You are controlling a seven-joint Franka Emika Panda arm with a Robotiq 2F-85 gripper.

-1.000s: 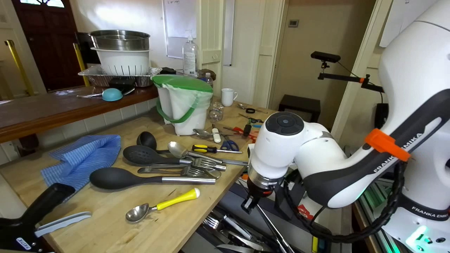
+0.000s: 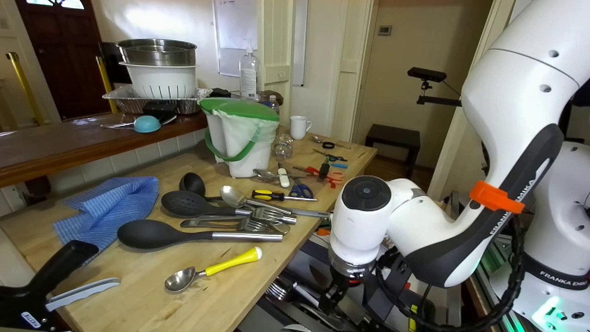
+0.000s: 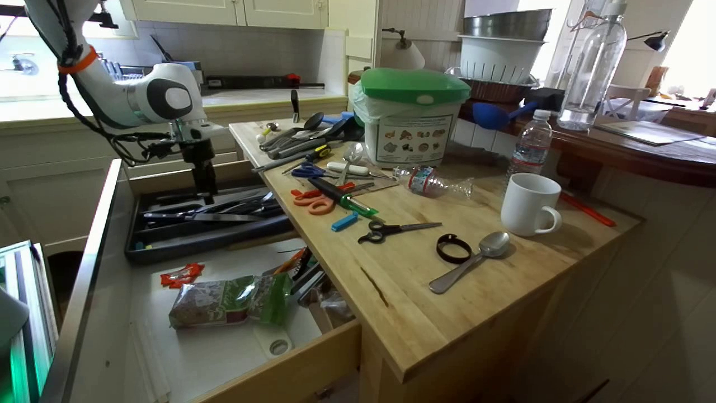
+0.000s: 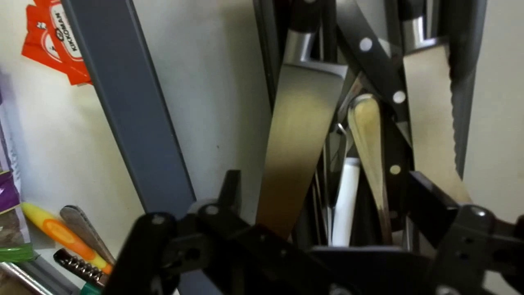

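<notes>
My gripper is open above the dark cutlery tray (image 3: 131, 252) inside the drawer, its fingers wide apart. In the wrist view, a broad knife blade (image 4: 299, 142) runs down towards the left finger. A white handle (image 4: 346, 201) and a shiny metal handle (image 4: 371, 142) appear between the fingers, beneath them. The serrated knife (image 4: 432, 113) is towards the right finger. Nothing appears gripped. Exterior view 2 has the gripper pointing down just over the tray; how close the fingertips are to the cutlery is unclear.
The wooden counter (image 3: 409, 295) edges the drawer. On it lie utensils such as the black spoon (image 2: 149, 234) and yellow-handled scoop (image 2: 180, 279). A plastic bag (image 3: 221, 302) lies on the drawer floor, beside red packets (image 3: 182, 275).
The gripper has gone lower, into the drawer, and its tilt has changed. A long shiny strip below it a second ago no longer shows there. The counter objects look unmoved.
</notes>
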